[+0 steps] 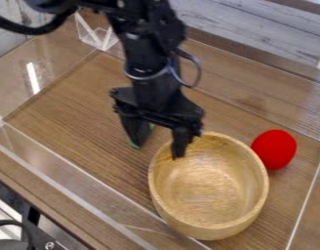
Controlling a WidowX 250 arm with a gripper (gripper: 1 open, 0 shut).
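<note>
My gripper (152, 135), a black body with two fingers, is blurred over the wooden table, just left of and above the rim of a round yellow bowl (206, 195). A green object (143, 141) is mostly hidden behind it. Whether the fingers are apart or closed on the green object cannot be made out. A red toy vegetable (273, 148) lies to the right of the bowl.
The table (65, 127) is clear on the left. A clear plastic object (98, 31) stands at the back left. Pale boards run along the back right.
</note>
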